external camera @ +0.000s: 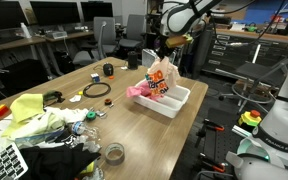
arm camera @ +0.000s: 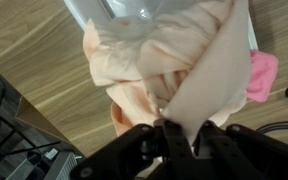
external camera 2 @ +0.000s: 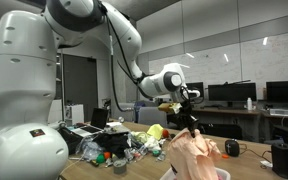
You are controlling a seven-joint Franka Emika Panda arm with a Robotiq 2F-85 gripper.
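A peach-coloured cloth [external camera: 163, 76] with orange markings hangs from my gripper [external camera: 166, 46] above a white bin. In the second exterior view the same cloth [external camera 2: 194, 155] dangles in loose folds below the gripper [external camera 2: 192, 131]. From the wrist, the cloth [arm camera: 174, 65] is bunched up close and covers most of the middle, hiding the fingertips. My gripper is shut on its upper part. Below stands the white bin [external camera: 167, 111]; a pink cloth [external camera: 142, 89] lies at its left side, draped at the rim.
Left on the table are piled cloths, white, yellow and black [external camera: 59, 160], with clear bottles beside them. A tape roll [external camera: 114, 153] lies near the front. Cable coil [external camera: 97, 89] and dark cups stand farther back. Bare wood lies left of the bin.
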